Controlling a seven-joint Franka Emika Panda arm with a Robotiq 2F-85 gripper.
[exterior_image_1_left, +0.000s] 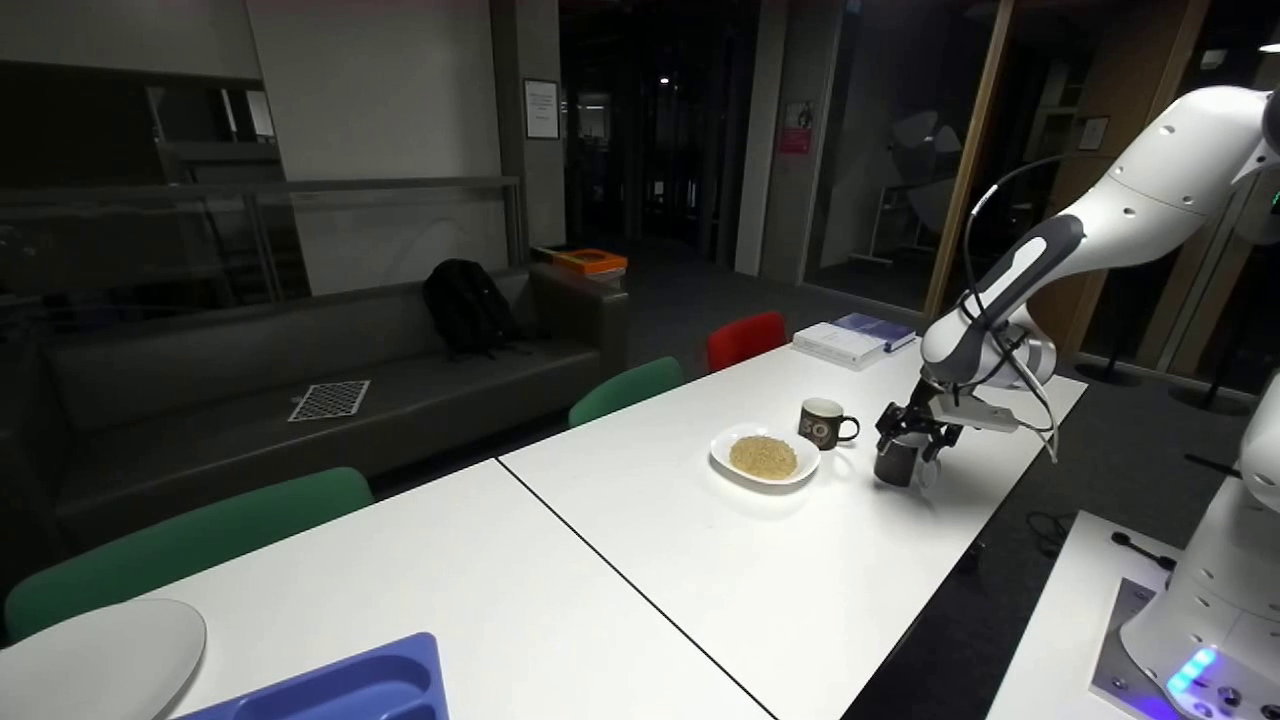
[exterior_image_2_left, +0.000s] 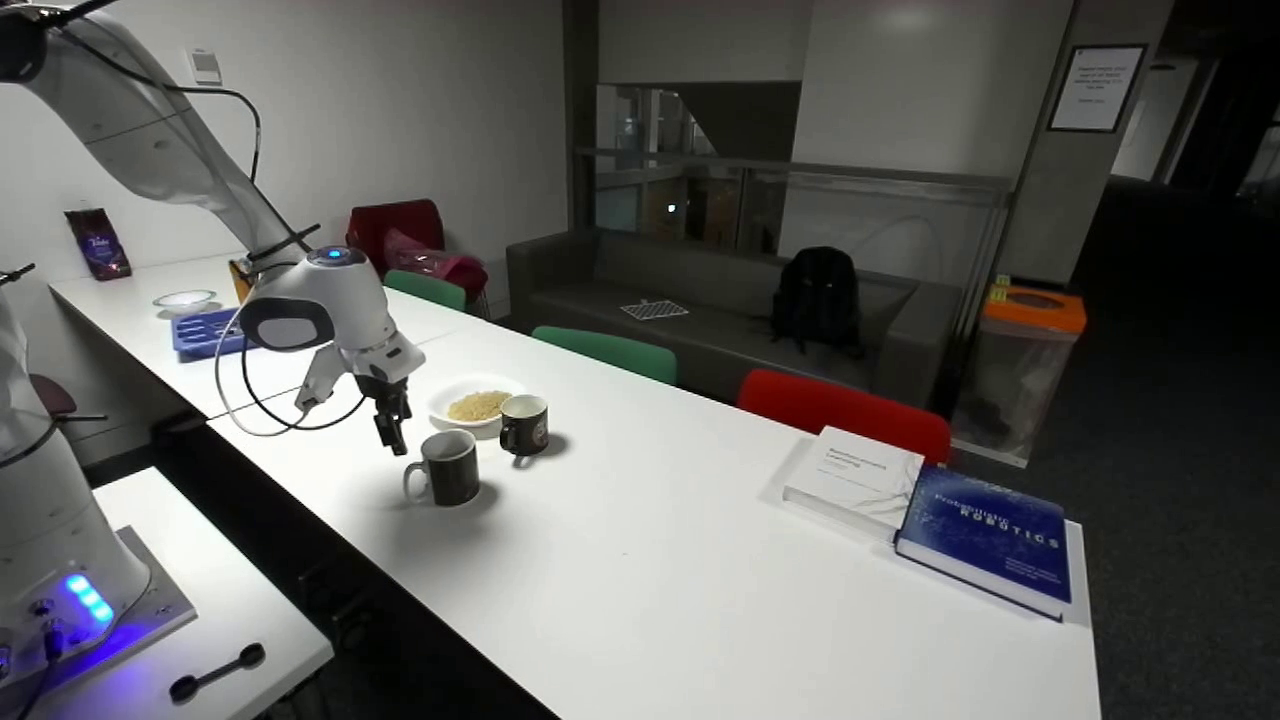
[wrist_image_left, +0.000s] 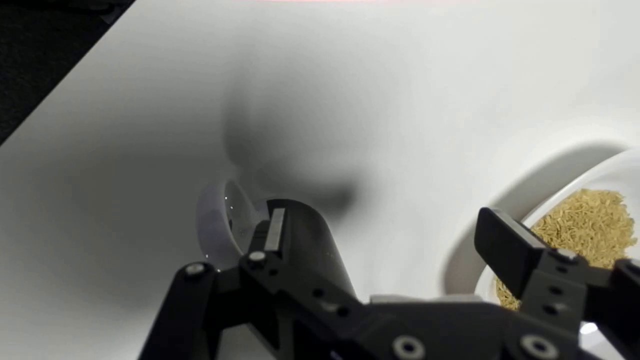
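A dark mug with a grey handle stands upright on the white table. My gripper is just above table height, and its fingers overlap the mug's upper part in exterior view 1. The gripper is open in the wrist view, with bare table showing between its fingertips. Its left finger covers part of the dark mug; whether they touch, I cannot tell. In exterior view 2 one dark finger hangs behind and left of that mug.
Close by stand a second, patterned mug and a white plate of yellowish grains. Books lie at one table end; a blue tray and a white dish are at the other. The table's front half is mostly clear.
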